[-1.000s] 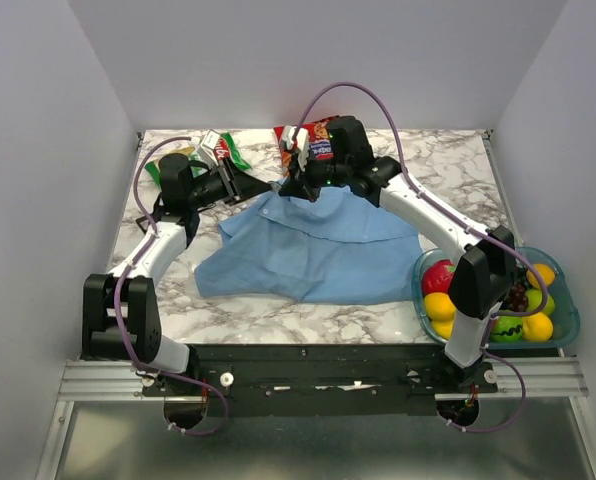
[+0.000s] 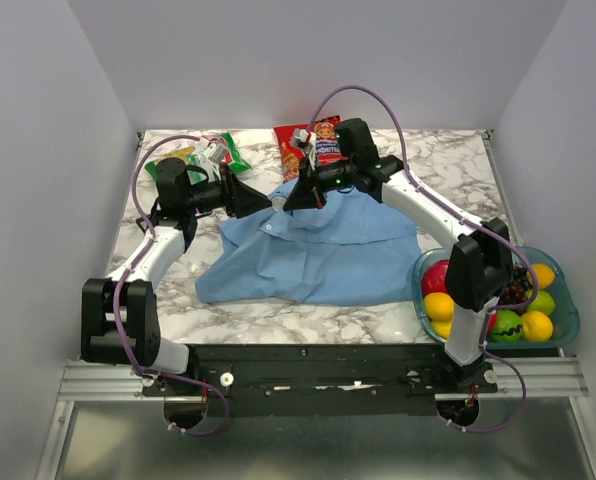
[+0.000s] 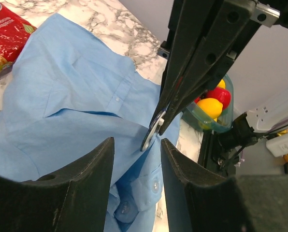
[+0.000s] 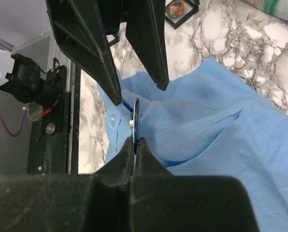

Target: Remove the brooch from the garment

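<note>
The brooch (image 4: 136, 118), a thin disc seen edge-on with a small white knob, stands at my right gripper's fingertips. That right gripper (image 2: 292, 204) is shut on it. In the left wrist view the brooch (image 3: 152, 131) is tilted, in front of the blue garment (image 3: 76, 135); no cloth shows pinched in the fingers. My left gripper is open, its fingertips close to the brooch with nothing held. From above, both grippers meet over the garment's upper left, the left gripper (image 2: 260, 205) just beside the brooch (image 2: 277, 203). The garment lies spread on the table.
A red snack bag (image 2: 323, 140) and a green bag (image 2: 223, 155) lie at the back. At the right stands a bowl (image 2: 571, 325) of toy fruit. Bare marble table (image 2: 448, 150) shows at the back right.
The garment's upper left edge and its button have moved toward the front over the last second. Both grippers moved slightly.
</note>
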